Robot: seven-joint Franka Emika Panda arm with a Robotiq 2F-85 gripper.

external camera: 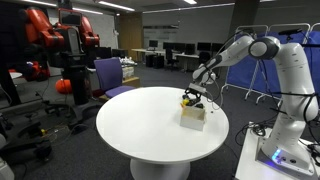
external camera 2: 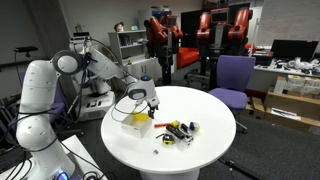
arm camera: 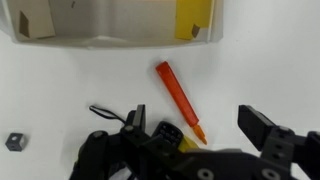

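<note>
My gripper stands open above the white table, its two dark fingers spread wide at the lower edge of the wrist view. In that view a red pen-like object (arm camera: 178, 92) with an orange tip lies just ahead of the gap between the fingers. Dark and yellow items (arm camera: 165, 133) lie close to the fingers, partly hidden by the gripper. A pale open box (arm camera: 110, 42) fills the top of the wrist view. From the second exterior side, the box (external camera 2: 128, 128) sits left of the red object (external camera 2: 162, 125); the gripper is above the tabletop.
Several small dark items (external camera 2: 180, 132) are clustered on the table right of the box. A small dark cube (arm camera: 16, 142) lies apart at the left in the wrist view. Much of the round white table (external camera: 135, 115) is bare. A purple chair (external camera: 110, 75) stands behind it.
</note>
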